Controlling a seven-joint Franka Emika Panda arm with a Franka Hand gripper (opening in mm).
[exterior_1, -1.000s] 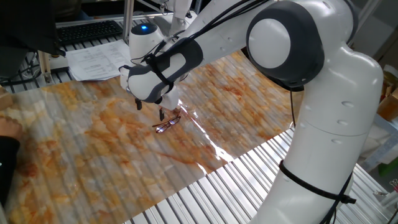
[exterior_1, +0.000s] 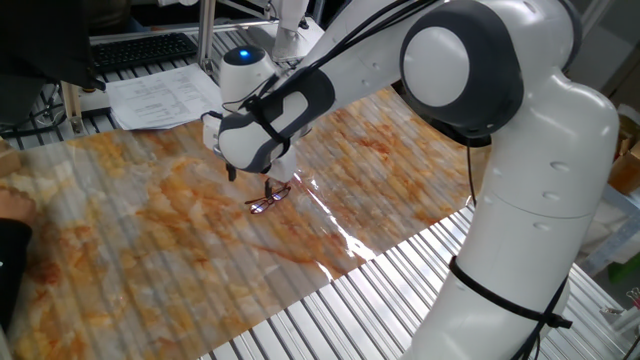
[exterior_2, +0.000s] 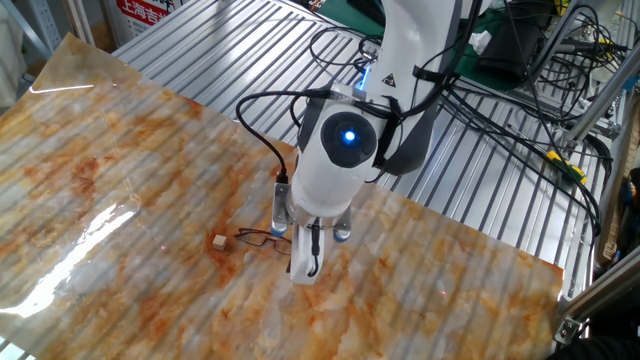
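Observation:
A pair of dark-framed glasses (exterior_1: 268, 201) lies on the marbled table sheet, just below my gripper (exterior_1: 250, 180) in exterior view 1. The fingers stand apart, and nothing shows between them. From the other side, the glasses (exterior_2: 262, 239) are partly covered by the hand, to the left of my gripper (exterior_2: 310, 236). How high the fingertips are above the table is hard to judge. A small pale block (exterior_2: 219, 242) sits left of the glasses in exterior view 2; in exterior view 1 I cannot make it out.
The marbled sheet (exterior_1: 130, 230) is mostly bare around the glasses. Papers (exterior_1: 165, 97) and a keyboard (exterior_1: 145, 50) lie at the back. A person's hand (exterior_1: 15, 205) rests at the left edge. Loose cables (exterior_2: 530, 165) run over the slatted surface behind the arm.
In exterior view 1 my gripper has shifted a little right and slightly down, so one finger now overlaps the glasses in the view. The glasses have not visibly moved.

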